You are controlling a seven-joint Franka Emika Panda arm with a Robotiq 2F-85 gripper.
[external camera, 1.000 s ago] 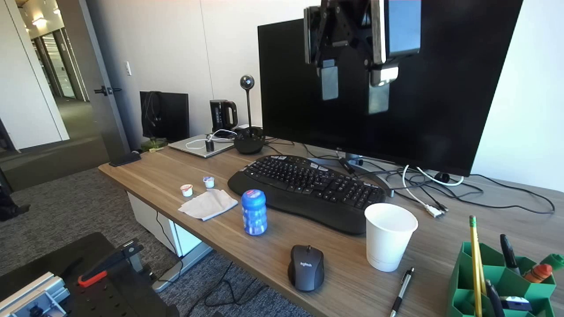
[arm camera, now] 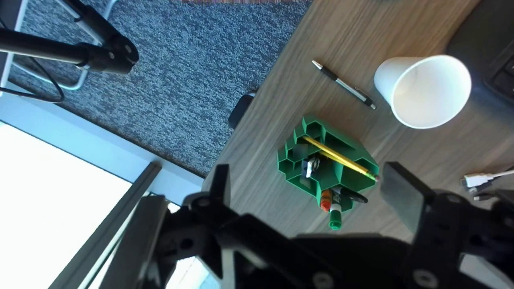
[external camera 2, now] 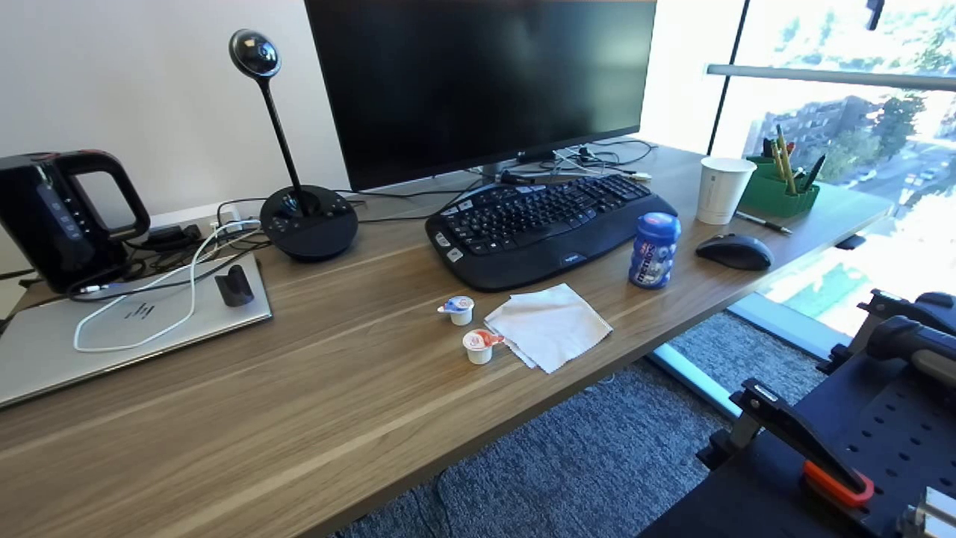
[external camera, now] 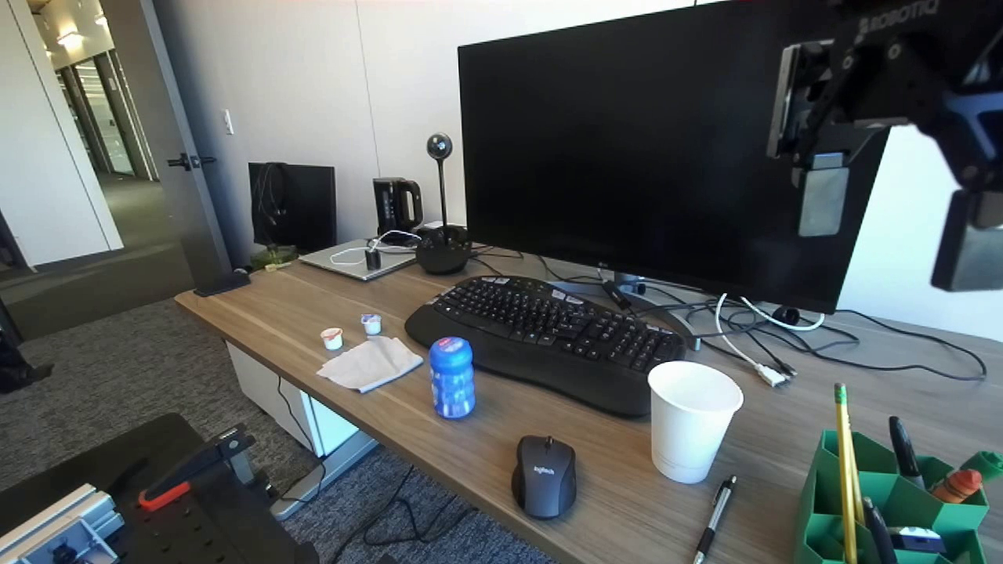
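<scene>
High over the right end of the desk, my gripper [external camera: 888,225] stands open with nothing between its fingers. Seen from the wrist, the green pen holder [arm camera: 356,180] lies below, between the spread fingers and well apart from them. It holds yellow pencils [arm camera: 344,160], a black pen [arm camera: 351,195], an orange marker [arm camera: 326,200] and a green-capped marker [arm camera: 335,217]. A white paper cup [external camera: 691,423] stands upright on the desk, with a black and silver pen [external camera: 717,517] lying between it and the holder.
A black mouse [external camera: 544,478], a blue bottle [external camera: 453,381], a keyboard [external camera: 555,338] and a folded cloth [external camera: 371,363] with two creamer cups spread leftward. The large monitor [external camera: 611,160] rises behind, and loose cables [external camera: 752,348] lie at its foot.
In exterior view 1 my gripper has moved right and somewhat lower, from in front of the monitor to above the desk's right end. Its fingers are still wide apart. The desk objects are unmoved.
</scene>
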